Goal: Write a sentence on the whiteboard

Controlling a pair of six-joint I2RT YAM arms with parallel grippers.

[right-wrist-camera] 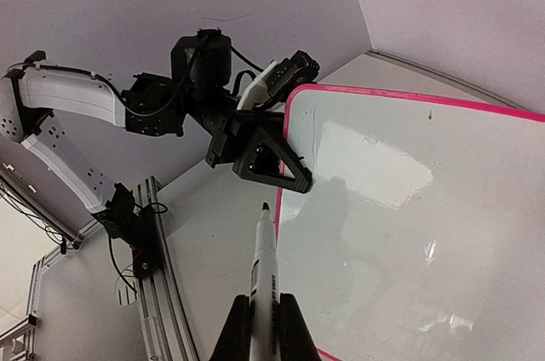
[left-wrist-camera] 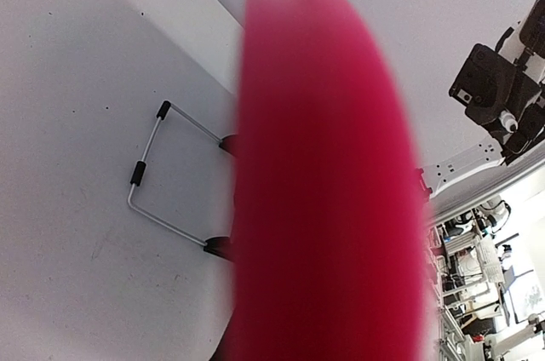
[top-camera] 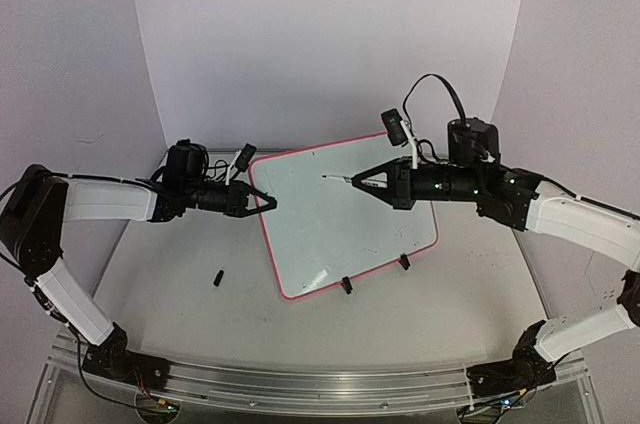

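Note:
The whiteboard [top-camera: 330,229], white with a pink rim, leans back at mid-table on a wire stand [left-wrist-camera: 157,223]. My left gripper [top-camera: 270,204] is shut on its left edge; the pink rim [left-wrist-camera: 328,174] fills the middle of the left wrist view, hiding the fingers there. My right gripper is shut on a white marker [right-wrist-camera: 265,272], whose bare black tip points left across the front of the board. In the top view the marker [top-camera: 338,178] overlaps the board; tip contact cannot be told. No writing is readable on the board.
A small black cap-like piece [top-camera: 218,277] lies on the table left of the board. Two black feet [top-camera: 347,285] show along the board's lower edge. Free table lies in front and to the right.

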